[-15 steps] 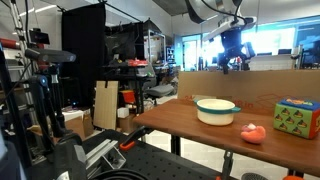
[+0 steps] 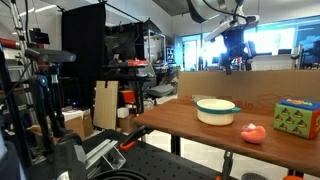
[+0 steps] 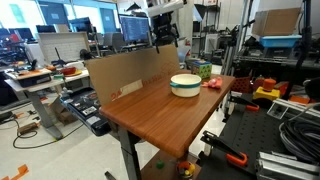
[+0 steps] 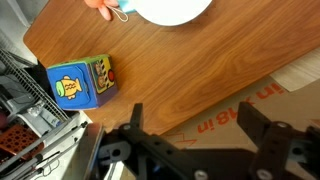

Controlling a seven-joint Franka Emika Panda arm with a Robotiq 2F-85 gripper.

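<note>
A white round bowl (image 2: 217, 111) with a pale green rim stands on the wooden table (image 2: 178, 118); only part of its white inside (image 4: 172, 5) shows at the top of the wrist view. Right of it lies a reddish-pink object (image 2: 253, 133), with orange parts and a white string in the wrist view. A colorful box (image 2: 294, 118) with a blue top and cartoon pictures sits at the table's right. High over the table's far side, my gripper is open, its dark fingers wide apart with nothing between them.
A cardboard panel (image 4: 235, 130) with red print rises along the table's far edge. The table's near left part (image 3: 160, 112) is bare. Below the table's front edge are a black frame and cables.
The arm's upper part looks very slightly shifted. The bowl, the pink object and the box have stayed in place.
</note>
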